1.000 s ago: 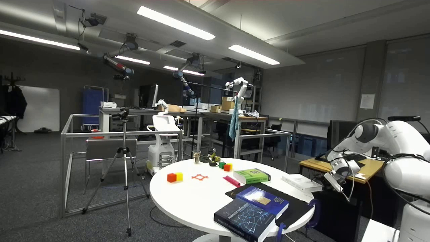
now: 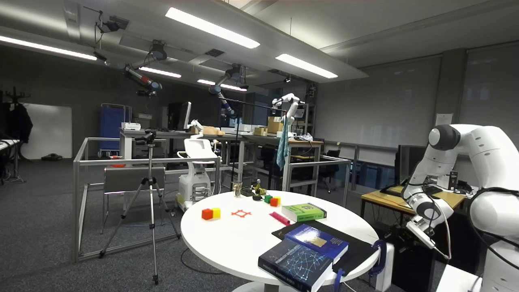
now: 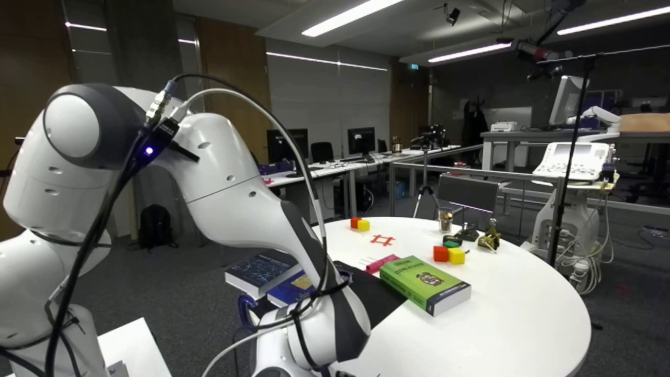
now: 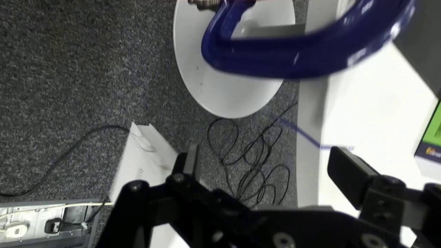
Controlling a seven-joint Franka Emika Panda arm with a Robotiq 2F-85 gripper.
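In exterior view 1, a white book (image 2: 385, 267) is upright beyond the round table's right edge, below the tabletop and beside a blue clamp (image 2: 378, 257). My gripper (image 2: 404, 238) is off the table to the right, apart from the book. In the wrist view, the gripper is open, with floor and cables visible between its widely spaced fingers. A white, box-like object (image 4: 144, 159) appears low beside the left finger; whether it is the book is unclear. Exterior view 2 shows neither book nor gripper clearly, as the arm and table block that side.
The round white table (image 2: 219, 243) holds a green book (image 2: 305, 212), two blue books (image 2: 318, 241), a black sheet (image 2: 357, 248), a pink roll (image 2: 279, 218) and colored blocks (image 2: 210, 213). The large blue clamp (image 4: 289, 58) juts close in front of the wrist camera.
The white book, earlier lying at the table's right edge by the gripper, is now falling to the floor outside that edge. My gripper has moved right and down, away from the table.
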